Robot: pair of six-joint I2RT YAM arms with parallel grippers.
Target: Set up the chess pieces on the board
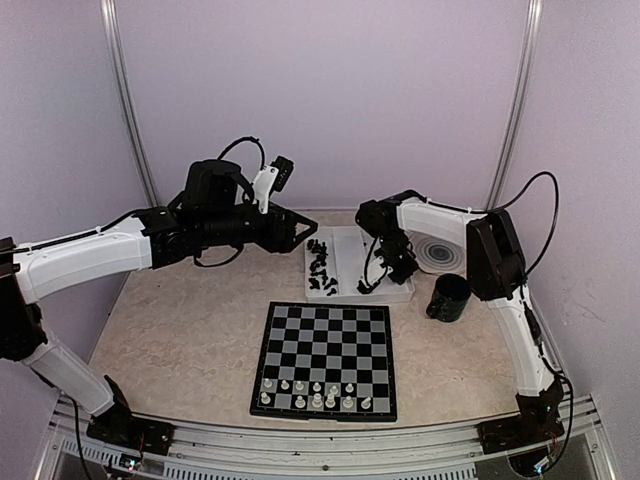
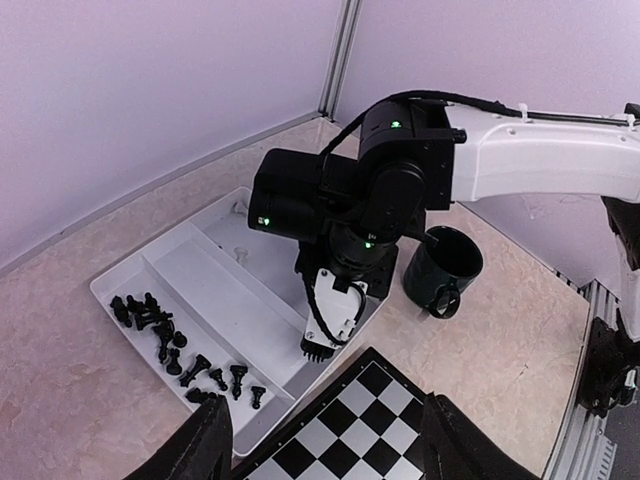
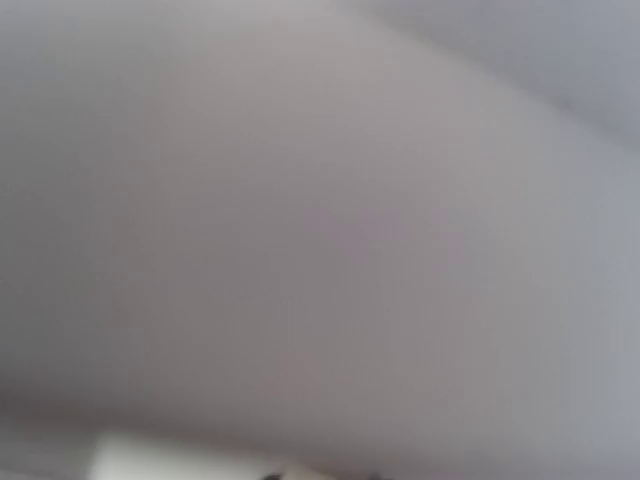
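Note:
The chessboard (image 1: 328,345) lies at the front with several white pieces (image 1: 317,400) in two rows along its near edge. Behind it is a white tray (image 1: 347,262); black pieces (image 2: 160,325) fill its left compartment, and a few white pieces (image 2: 241,255) show in the right one. My right gripper (image 1: 385,280) reaches down into the tray's right compartment, its fingertips mostly hidden by the arm. What it may have between its fingers cannot be made out; the right wrist view is a grey blur. Left gripper stays up behind the board, open and empty.
A dark mug (image 1: 448,298) stands right of the tray, close to the right arm. Behind it lies a round ringed plate (image 1: 438,254). Table surface (image 1: 190,340) left of the board is clear.

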